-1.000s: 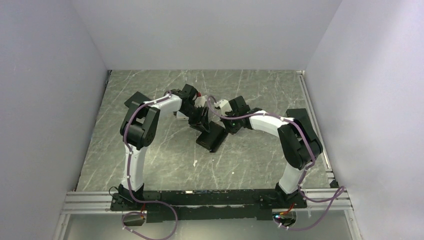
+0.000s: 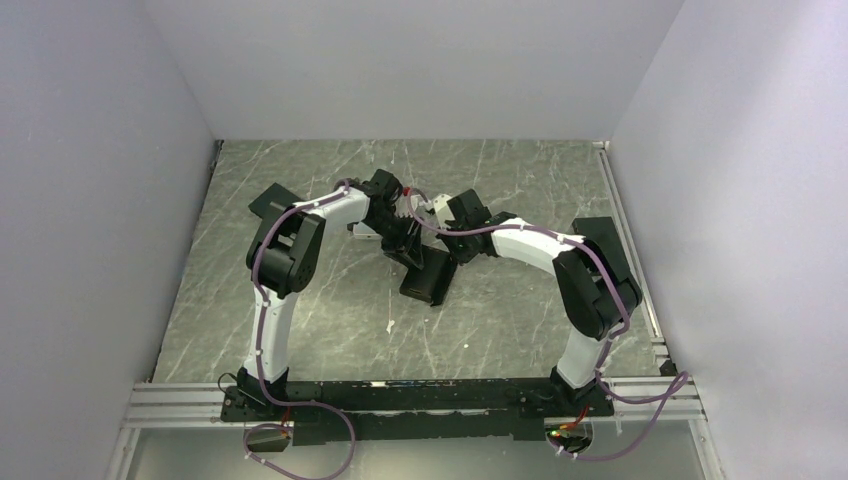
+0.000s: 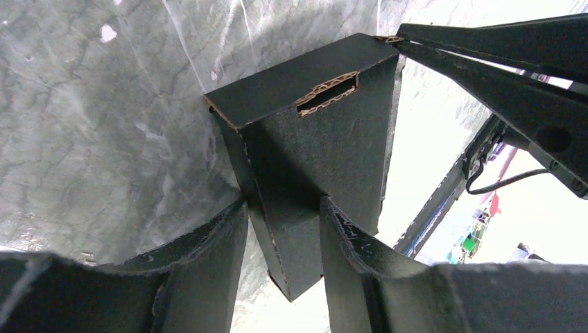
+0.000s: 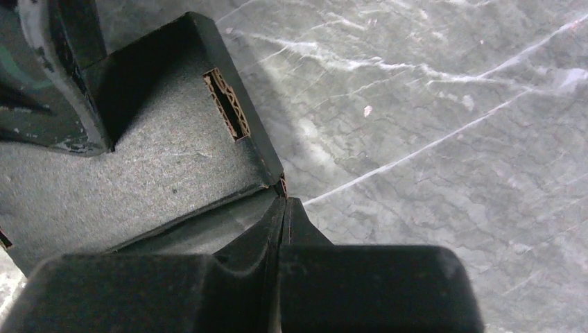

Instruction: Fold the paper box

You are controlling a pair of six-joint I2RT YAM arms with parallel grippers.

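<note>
The black cardboard box (image 2: 428,276) stands folded on the marble table, with a slot (image 3: 327,94) near one edge. My left gripper is shut on the box, one finger along its narrow side and the other against its broad face. In the right wrist view, a left finger (image 4: 76,125) presses over that broad face. My right gripper is shut, its tips touching the box's corner, where a bit of brown cardboard edge shows. Whether a thin flap lies between those tips is hard to see.
A dark flat piece (image 2: 272,199) lies at the far left, and another (image 2: 600,243) by the right edge. A white object (image 2: 365,231) sits partly hidden behind the left arm. The table's front is clear apart from small scraps.
The box's near end has swung slightly to the right, and my left gripper has shifted right with it. My right gripper has moved a little to the left and away from the table's front.
</note>
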